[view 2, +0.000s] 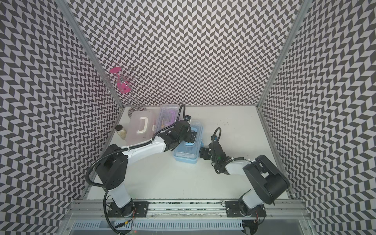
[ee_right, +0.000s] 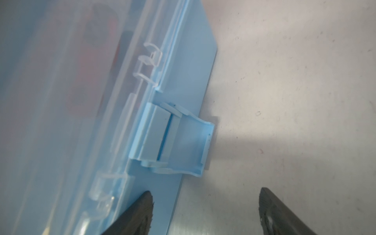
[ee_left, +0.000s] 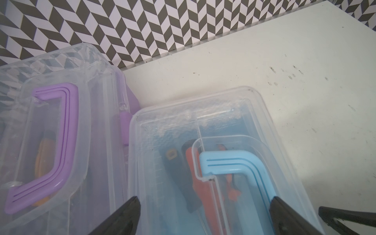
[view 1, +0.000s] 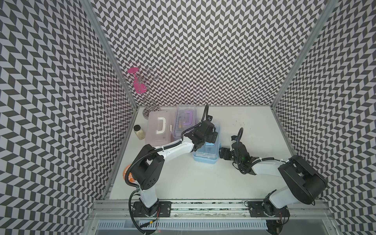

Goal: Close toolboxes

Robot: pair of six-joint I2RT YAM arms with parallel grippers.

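The blue toolbox (view 1: pixel 206 155) stands mid-table with its clear lid lowered and tools visible inside. My left gripper is over that lid, its fingers spread, one of them beside the blue handle (ee_left: pixel 235 162). On the box's right side, the blue latch (ee_right: pixel 190 141) is folded outward, off the lid. My right gripper is open at this side, below the latch in its wrist view, one finger close to the box wall and nothing between the fingers. A purple toolbox (ee_left: pixel 64 148) and a pink toolbox (view 1: pixel 158 135) stand to the left, lids down.
A small dark-capped jar (view 1: pixel 139 132) is beside the pink toolbox, and a pink flamingo rack (view 1: pixel 139 84) stands at the back left. An orange object (view 1: pixel 127 172) is partly hidden by the left arm. The table's right side and front are mostly clear.
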